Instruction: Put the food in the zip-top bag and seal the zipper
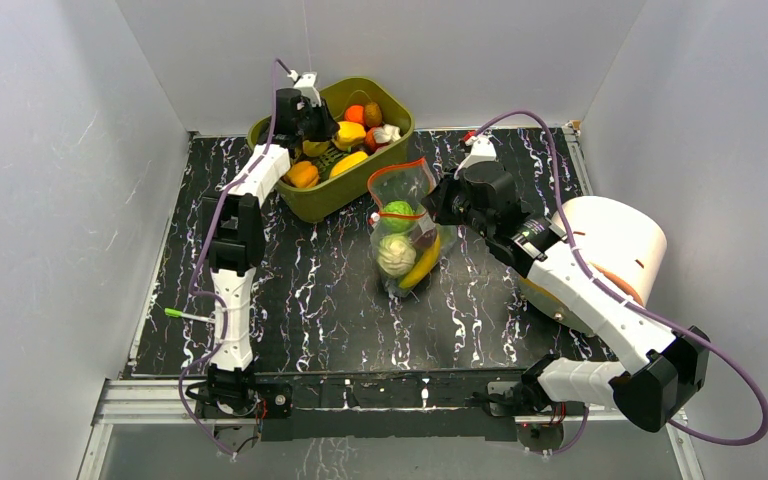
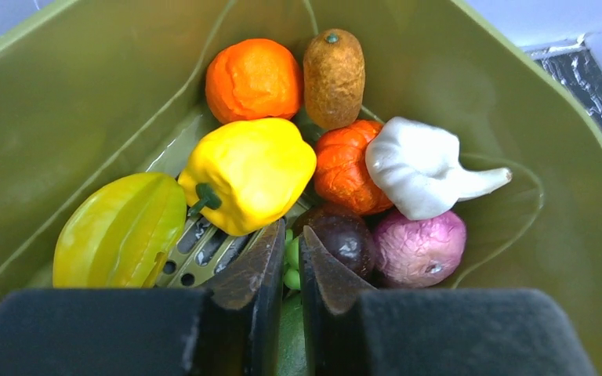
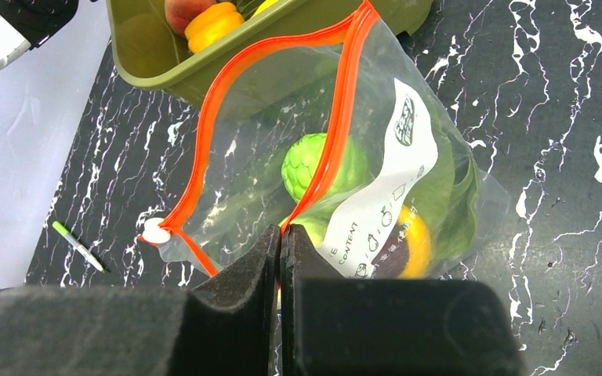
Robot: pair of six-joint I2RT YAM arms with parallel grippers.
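Observation:
A clear zip bag (image 1: 400, 250) with orange zipper (image 3: 345, 86) stands on the black table, holding a green round fruit (image 3: 313, 160), a pale cabbage and yellow pieces. My right gripper is shut on the bag's zipper rim. My left gripper hangs over the olive bin (image 1: 315, 205), its fingertips slightly apart, above green items partly hidden by the fingers. The bin holds a yellow pepper (image 2: 247, 176), starfruit (image 2: 117, 227), orange (image 2: 251, 78), kiwi (image 2: 333, 78), garlic (image 2: 415, 168), pumpkin (image 2: 341, 176), dark round fruit (image 2: 341, 243) and purple onion (image 2: 419, 247).
A white cylindrical object (image 1: 610, 235) sits at the right, under my right arm. A green marker (image 1: 188, 316) lies at the table's left. The front middle of the table is clear.

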